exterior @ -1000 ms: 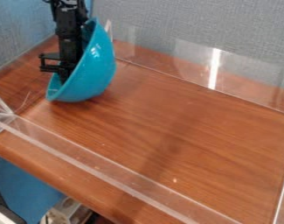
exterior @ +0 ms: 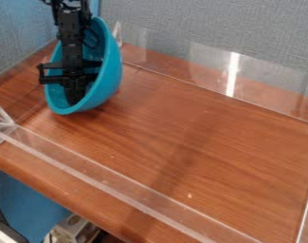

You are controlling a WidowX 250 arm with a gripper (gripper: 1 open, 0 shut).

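A teal bowl (exterior: 100, 78) stands tipped on its side at the back left of the wooden surface. My black gripper (exterior: 70, 87) is down against and partly inside the bowl's left part. Its fingertips are partly hidden there, so I cannot make out how far apart they are or whether anything is between them.
Clear plastic walls edge the surface along the back, front-left and right. Grey padded walls rise behind. The middle and right of the surface are clear. Some small clutter (exterior: 74, 230) lies below the front-left edge.
My gripper has moved lower at the left. The bowl has shifted slightly left, and its tilt has changed a little.
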